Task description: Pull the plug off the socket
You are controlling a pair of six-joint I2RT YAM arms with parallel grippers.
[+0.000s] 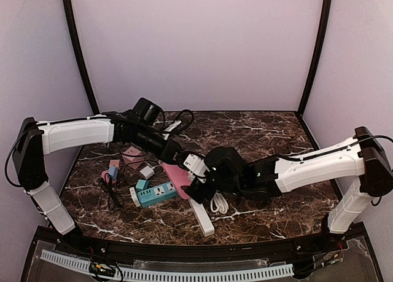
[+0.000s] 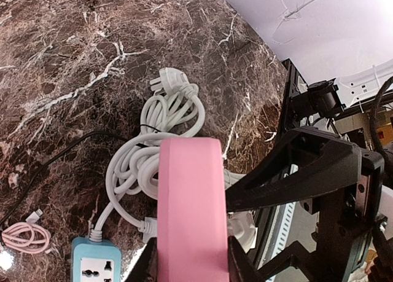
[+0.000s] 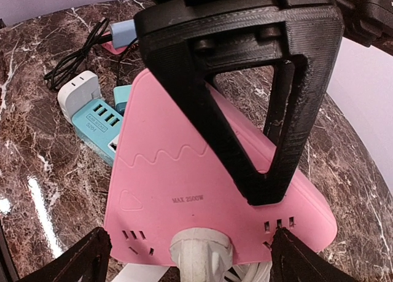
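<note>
The pink triangular socket (image 3: 190, 190) is held off the table, with my left gripper shut on it. In the left wrist view this socket (image 2: 191, 202) appears edge-on. A white plug (image 3: 199, 248) sits at the socket's lower edge in the right wrist view. My right gripper is open, one dark fingertip on each side of the plug with gaps between. From above, the right gripper (image 1: 195, 187) is close against the socket (image 1: 175, 177), and the plug is mostly hidden by it. How deep the plug sits in the socket cannot be seen.
A teal power strip (image 1: 156, 193) lies left of the socket. Coiled white cable (image 2: 159, 128) and a white bar (image 1: 201, 218) lie nearby. Small blocks, a pink box (image 1: 131, 157) and a dark cable (image 1: 110, 193) are at the left. The back right of the table is clear.
</note>
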